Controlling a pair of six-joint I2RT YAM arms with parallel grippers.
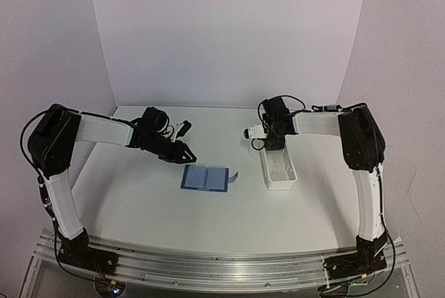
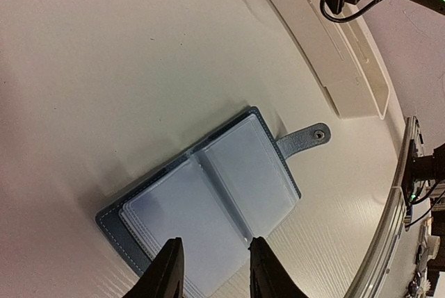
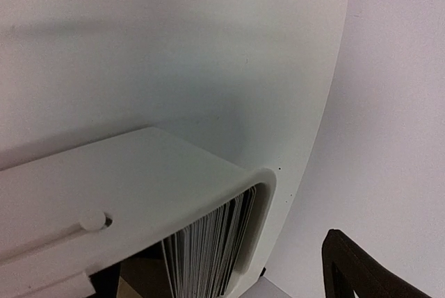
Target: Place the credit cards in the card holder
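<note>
The blue card holder [image 1: 205,178] lies unfolded on the table, its clear sleeves facing up and its snap strap [image 2: 304,139] pointing right. Just above its far left edge is my left gripper [image 1: 186,158], its two fingers apart with only the holder seen beyond them. A stack of cards [image 3: 208,242] stands on edge at the far end of the white box [image 1: 281,185]. Over that end hovers my right gripper [image 1: 275,144], hiding the cards from above. One right finger [image 3: 348,263] shows outside the box's end wall; the other side is dark and partly hidden. No card is visibly gripped.
The near part of the long box is empty, its rim [image 2: 381,93] raised around it. Bare table lies between holder and box. A metal rail [image 1: 222,267] runs along the front edge.
</note>
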